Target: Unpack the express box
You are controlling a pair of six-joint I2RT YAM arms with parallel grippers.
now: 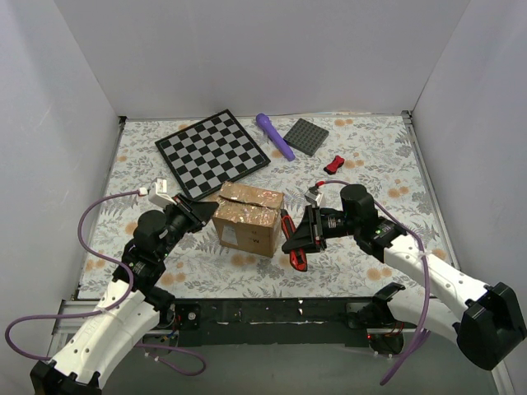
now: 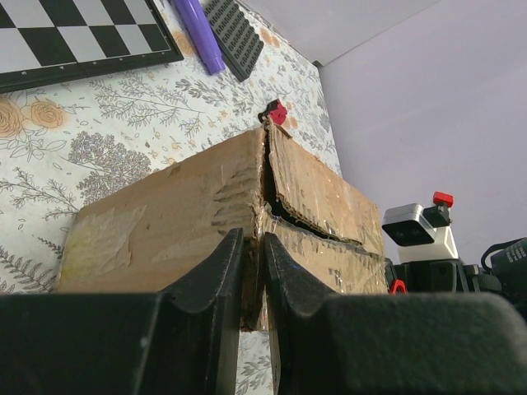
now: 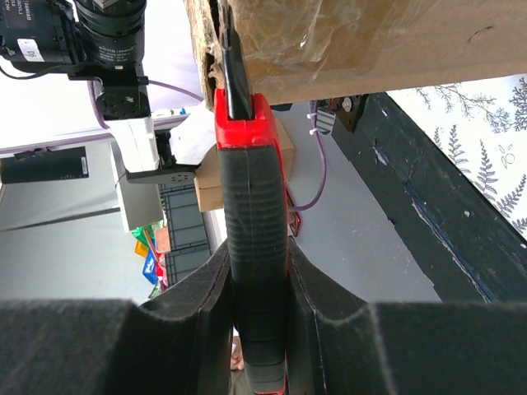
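Observation:
The cardboard box point(image 1: 249, 216) stands mid-table, its taped top point(image 3: 321, 37) split by a dark slit along the seam. My left gripper point(image 1: 212, 207) is shut on the box's left edge, and in the left wrist view its fingers point(image 2: 221, 296) pinch the cardboard at the near end of the seam. At the box's right side, my right gripper point(image 1: 290, 248) is shut on a red and black utility knife point(image 1: 294, 241). In the right wrist view the knife point(image 3: 254, 214) points up, its dark blade end at the box's seam; whether the blade is inside the slit I cannot tell.
Behind the box lie a chessboard point(image 1: 212, 153), a purple microphone-shaped object point(image 1: 274, 137) and a dark grey ridged pad point(image 1: 305, 137). A small red and black item point(image 1: 334, 164) sits at the back right. Tablecloth in front of the box is clear.

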